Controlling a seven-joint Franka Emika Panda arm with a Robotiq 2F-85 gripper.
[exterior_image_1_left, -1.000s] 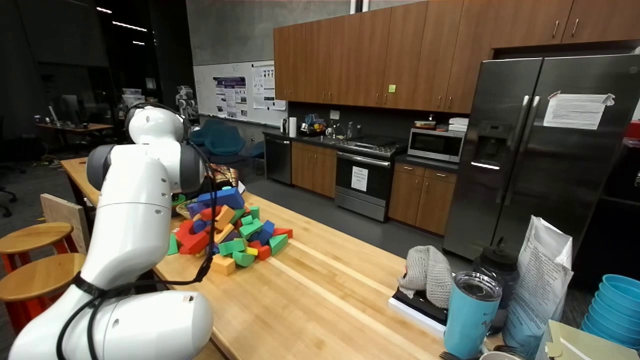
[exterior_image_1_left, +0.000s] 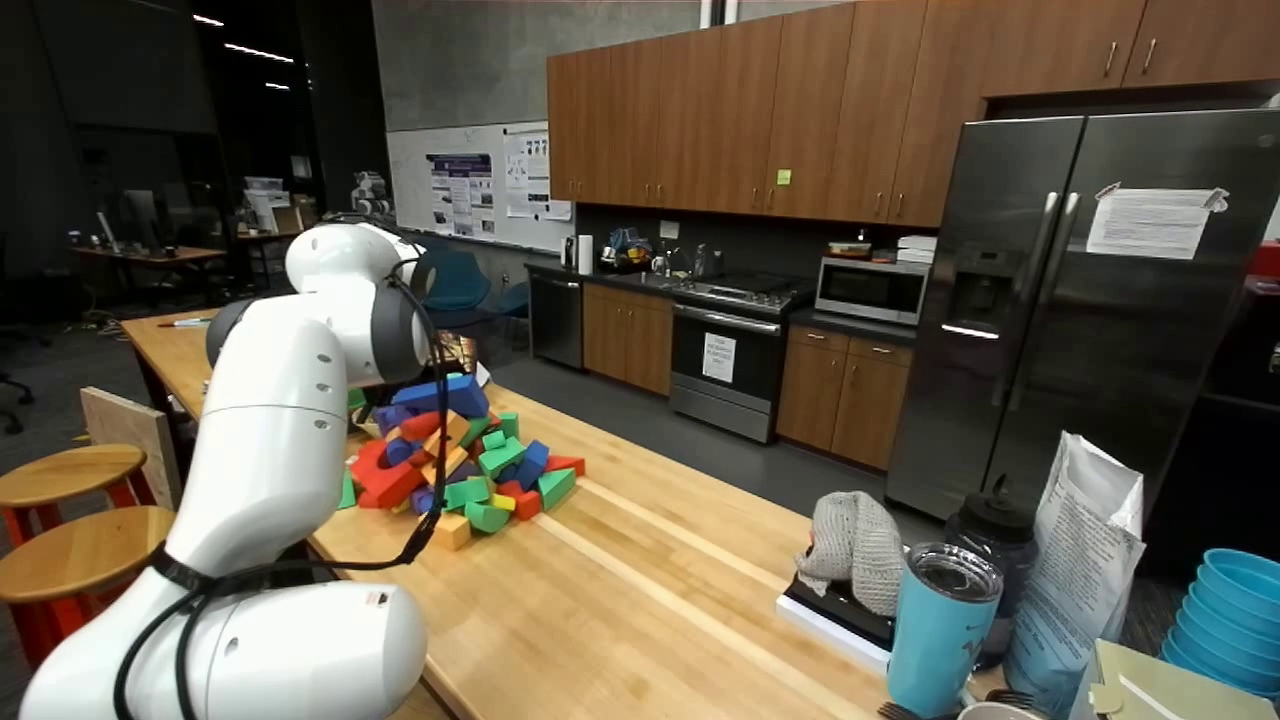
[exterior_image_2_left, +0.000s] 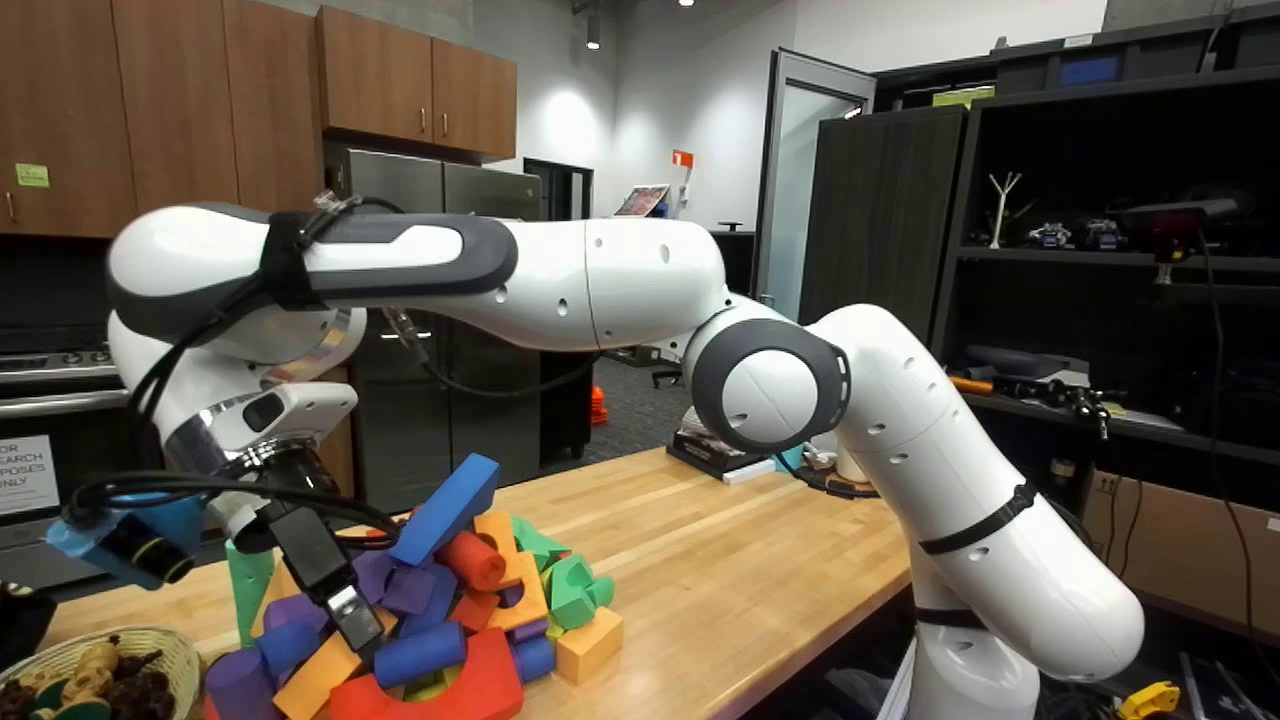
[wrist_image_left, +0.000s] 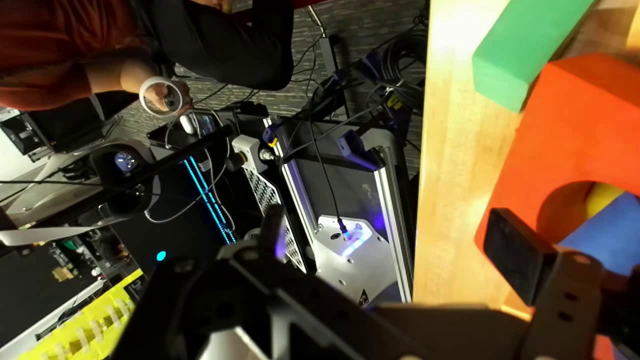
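Note:
A heap of coloured blocks (exterior_image_1_left: 480, 462) lies on the wooden table, with blue, red, green, orange, purple and yellow pieces piled together. My gripper (exterior_image_2_left: 357, 624) points down into the heap in exterior view 2, close to a blue cylinder (exterior_image_2_left: 420, 654) and a red arch (exterior_image_2_left: 480, 690). In the wrist view the gripper is open, its fingers (wrist_image_left: 519, 255) far apart with no block between them. One finger overlaps the edge of the red arch (wrist_image_left: 558, 144); whether they touch cannot be told. The arm hides the gripper in exterior view 1.
A wicker basket (exterior_image_2_left: 180, 648) of mixed items stands beside the heap. A blue tumbler (exterior_image_1_left: 942, 630) and a grey knit cloth (exterior_image_1_left: 854, 546) sit at the table's other end. Between them and the heap, the tabletop (exterior_image_1_left: 636, 576) is clear.
In exterior view 1 the arm's upper part has shifted a little right and slightly down, and its cable moved along. The block heap looks much the same.

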